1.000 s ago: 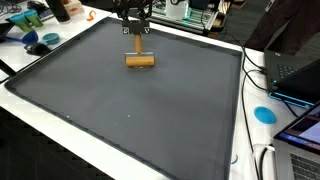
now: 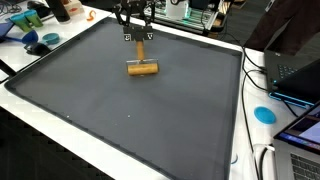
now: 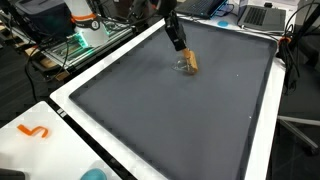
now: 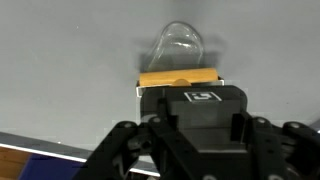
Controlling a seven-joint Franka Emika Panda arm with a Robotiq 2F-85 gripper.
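Observation:
A paint-roller-like tool with an orange roller [image 2: 143,69], a thin metal frame and an upright orange handle [image 2: 140,49] is at the far part of the grey board. My gripper [image 2: 139,37] is shut on the handle from above. In exterior view 2 the orange tool [image 3: 190,61] shows below the gripper [image 3: 181,45]. The wrist view has the orange roller [image 4: 178,76] just ahead of the dark fingers, which hide most of the handle. Beside it shows a clear, rounded thing [image 4: 180,43]. Whether the roller touches the board is hard to tell.
Most of the grey board [image 2: 150,115] is bare. A blue disc [image 2: 265,115] and laptops [image 2: 300,150] are off its right side in exterior view 1. Bowls and tools, including a blue bowl [image 2: 50,39], crowd the far left. An orange piece [image 3: 33,130] lies off the board.
In exterior view 1 the gripper and the orange tool have shifted together a little nearer the camera and slightly right. The grip on the handle looks the same.

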